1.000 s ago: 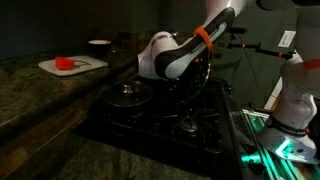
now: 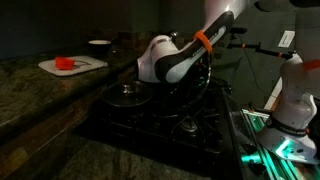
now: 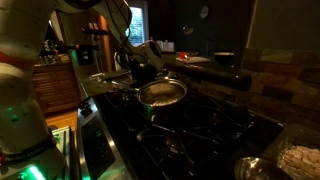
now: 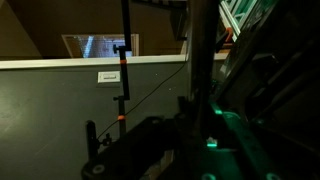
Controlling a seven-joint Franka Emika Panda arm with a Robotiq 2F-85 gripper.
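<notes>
A dark round pan [image 3: 162,94] is near the back burners of the stove, its inside facing the second exterior camera, so it looks tilted. The first exterior view shows the same pan [image 2: 127,95] left of the arm's white wrist. In the wrist view, a long dark bar, apparently the pan's handle [image 4: 203,45], runs down into my gripper. The fingers are shut on it, though dim light hides the exact contact. Whether the pan touches the stove cannot be made out.
The black stove [image 2: 150,135] spreads below and in front of the arm. On the ledge behind stand a white tray [image 2: 73,65] with a red item and a pot [image 2: 99,44]. A metal bowl [image 3: 258,169] and a clear container [image 3: 298,152] occupy the near right corner.
The arm's wrist has shifted very slightly to the right in the first exterior view. Otherwise the pan and its surroundings look nearly the same.
</notes>
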